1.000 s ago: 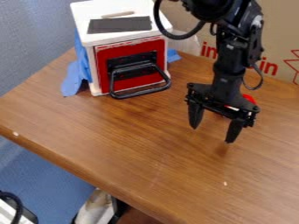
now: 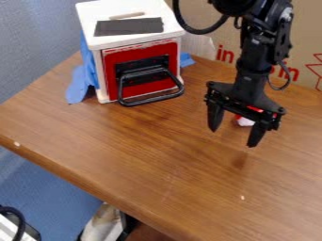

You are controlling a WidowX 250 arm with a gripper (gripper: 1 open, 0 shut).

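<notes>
My black gripper (image 2: 235, 128) hangs over the right half of the wooden table, its two fingers pointing down and apart, open. A small red and white object (image 2: 248, 121) lies just behind it, partly hidden by the gripper; I cannot tell what it is.
A white toy oven (image 2: 126, 28) with a red front and black handle stands at the back left on a blue cloth (image 2: 78, 83). A cardboard box (image 2: 300, 38) stands at the back right. The front and left of the table (image 2: 113, 160) are clear.
My gripper has shifted slightly over the last second, and more of the red and white object behind it now shows.
</notes>
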